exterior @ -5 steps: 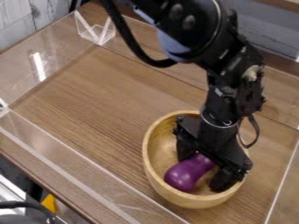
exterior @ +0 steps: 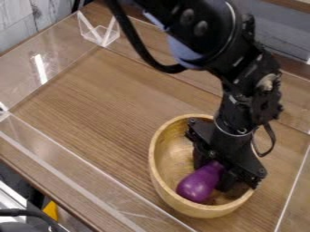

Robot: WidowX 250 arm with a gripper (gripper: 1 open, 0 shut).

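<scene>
A purple eggplant-like object (exterior: pixel 197 187) lies in a light wooden bowl (exterior: pixel 165 172) at the lower right of the camera view. My black gripper (exterior: pixel 215 161) reaches down into the bowl, shut on the upper end of the purple object. The gripper hides part of that end and the back right of the bowl.
The bare wooden surface (exterior: pixel 97 109) to the left is clear. A clear plastic holder (exterior: pixel 101 29) stands at the back left. Walls and a ledge border the surface at the back, and dark cables lie at the lower left.
The gripper has shifted slightly to the right, with small shifts of the purple object within the bowl.
</scene>
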